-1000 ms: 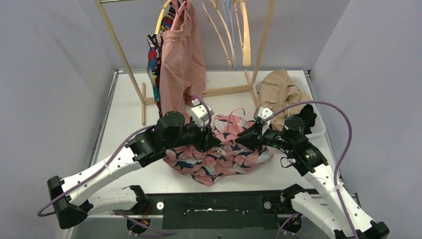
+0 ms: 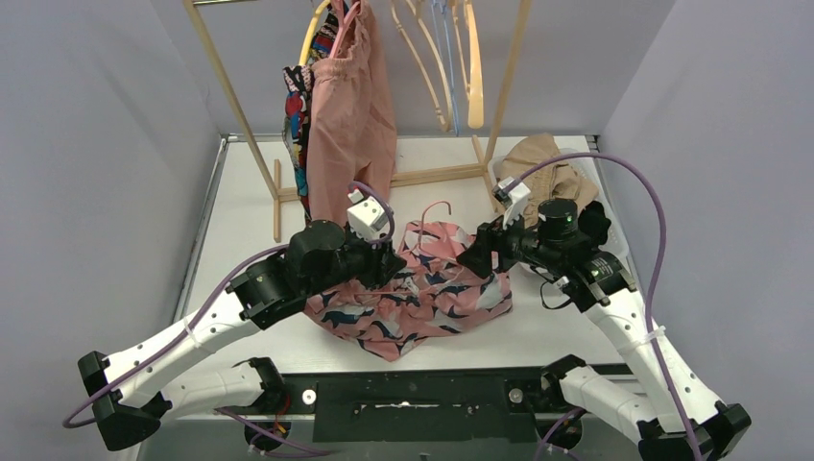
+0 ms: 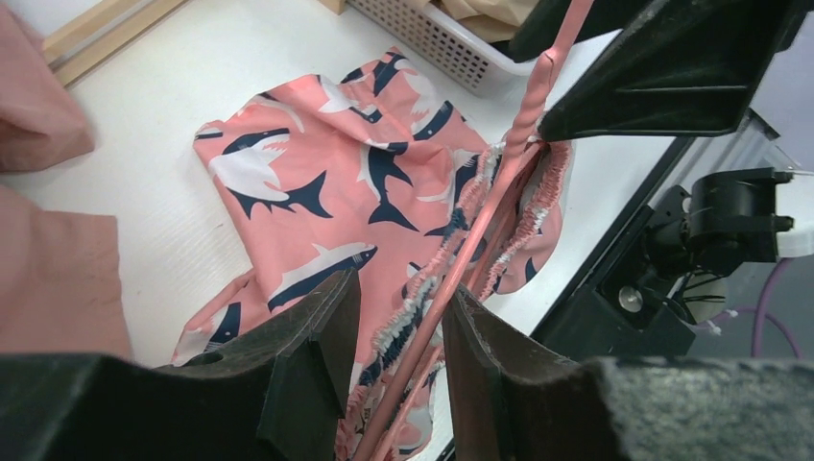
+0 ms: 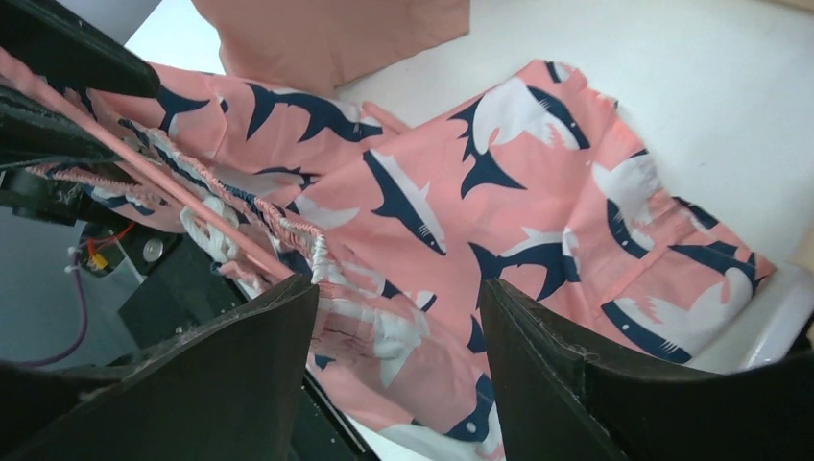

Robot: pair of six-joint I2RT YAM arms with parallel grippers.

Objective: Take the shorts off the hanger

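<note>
Pink shorts [image 2: 422,312] with a navy-and-white shark print lie spread on the table. Their gathered waistband [image 3: 398,322] surrounds a pink hanger [image 3: 480,226], whose hook [image 2: 437,204] shows above the cloth. My left gripper is partly open, with the hanger bar and waistband running between its fingers and gaps showing. Opposite it, my right gripper stands open over the shorts. The hanger bar [image 4: 206,211] reaches its left finger [image 4: 288,331], where a fold of waistband also sits; whether they touch is unclear.
Behind my left arm, plain pink shorts [image 2: 350,125] hang from a wooden rack [image 2: 437,176]. Empty hangers [image 2: 475,86] hang to their right. A white basket [image 2: 614,235] with tan and black clothes stands at the right. Bare table lies left of the shorts.
The hanger and shorts have shifted left together with my left gripper. My right gripper has moved slightly over the last second.
</note>
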